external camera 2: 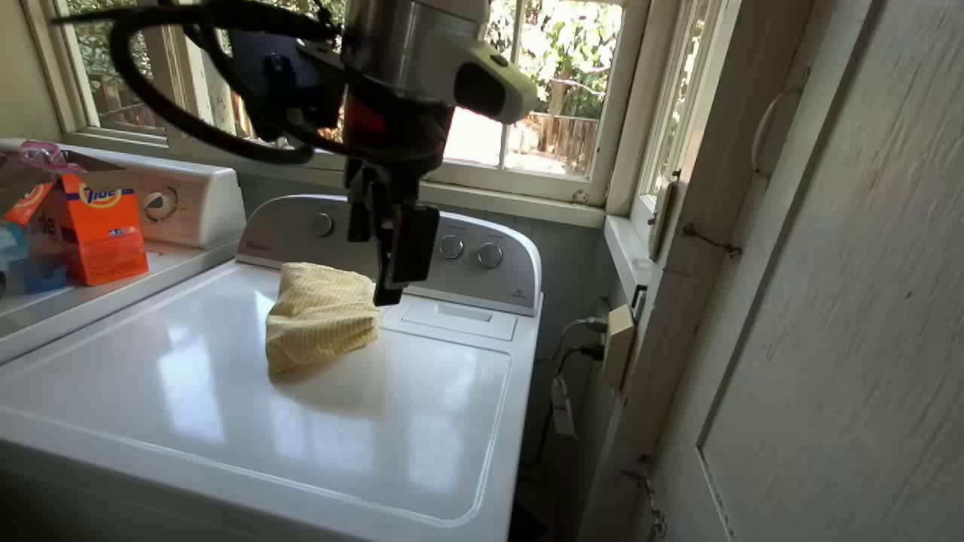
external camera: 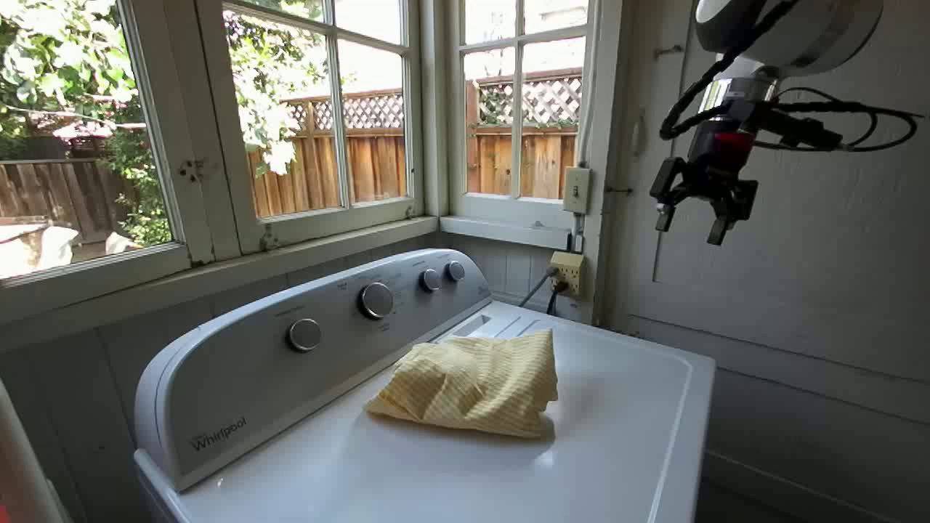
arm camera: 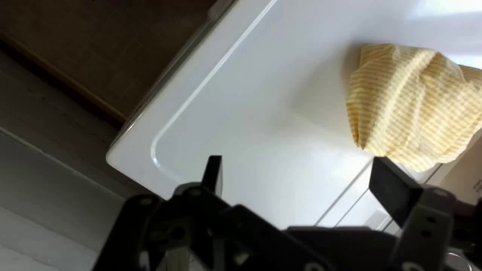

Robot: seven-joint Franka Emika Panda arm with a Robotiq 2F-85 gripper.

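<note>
A yellow-and-white striped cloth (external camera: 475,383) lies bunched in a raised heap on the white top of the washer (external camera: 366,484), close to its control panel. My gripper (external camera: 690,228) hangs well above the machine's right side, pointing down, its two fingers spread and nothing between them. From the second exterior side, the cloth (external camera 2: 321,316) shows left of the gripper (external camera 2: 393,271), which overlaps the panel in that view. In the wrist view the cloth (arm camera: 415,106) is at the upper right, beyond the right finger, while bare white lid fills the gap of the open gripper.
Behind the lid rises the grey panel (external camera: 261,396) with several knobs, below the windows. An outlet with plugged cords (external camera: 567,272) sits at the back corner. An orange Tide box (external camera 2: 104,226) stands on the neighbouring machine. The lid's front and right are clear.
</note>
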